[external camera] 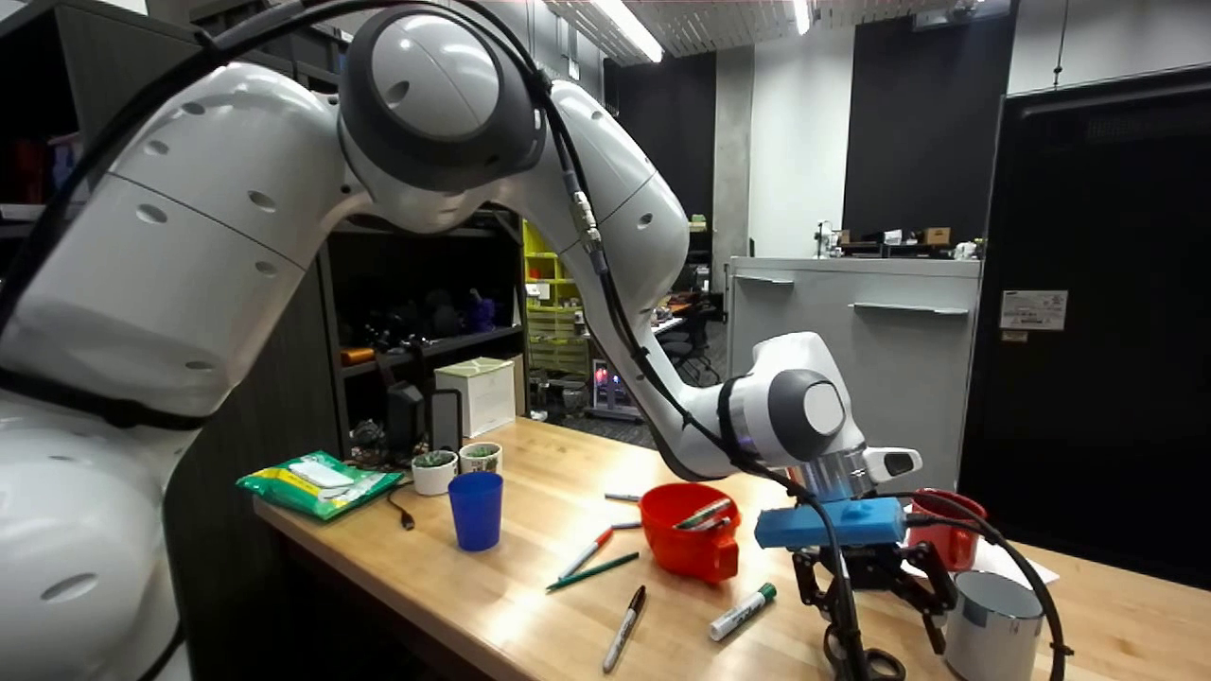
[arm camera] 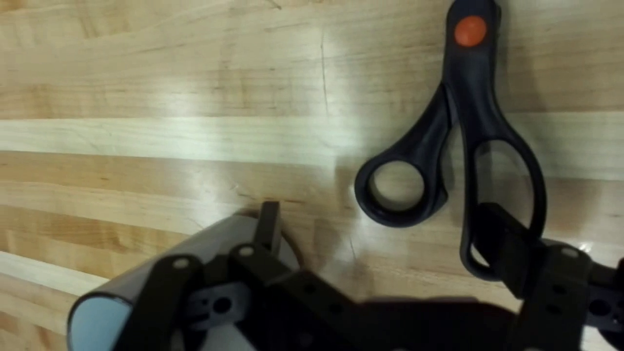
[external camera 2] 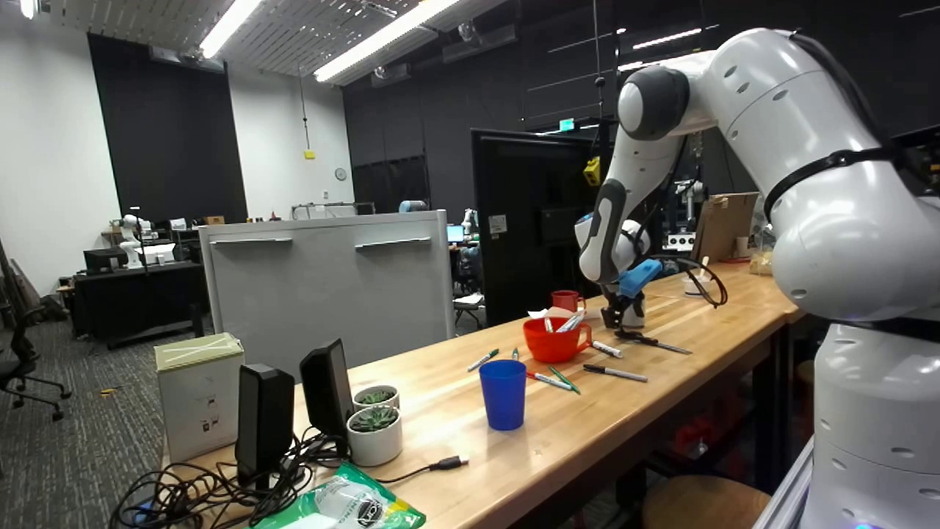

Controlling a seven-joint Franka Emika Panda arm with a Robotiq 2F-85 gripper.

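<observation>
Black-handled scissors (arm camera: 471, 87) with an orange pivot lie on the wooden table in the wrist view, blades out of frame at the top. My gripper is open just above the table. Its right finger (arm camera: 503, 243) overlaps the larger handle loop; whether it reaches inside the loop I cannot tell. The left finger (arm camera: 268, 225) appears against a grey-white cylindrical cup (arm camera: 202, 240), seen partly behind the gripper linkage. Nothing is clamped between the fingers. In exterior view 1 the scissors' handles (external camera: 886, 665) show below the gripper, beside that cup (external camera: 990, 630).
A red cup (external camera: 687, 550) holding markers stands left of the gripper, with several loose pens and a green-capped marker (external camera: 744, 613) around it. Behind the gripper is another red mug (external camera: 954, 545). Farther left stands a blue cup (external camera: 476, 511). Pens lie on the table between the blue and red cups.
</observation>
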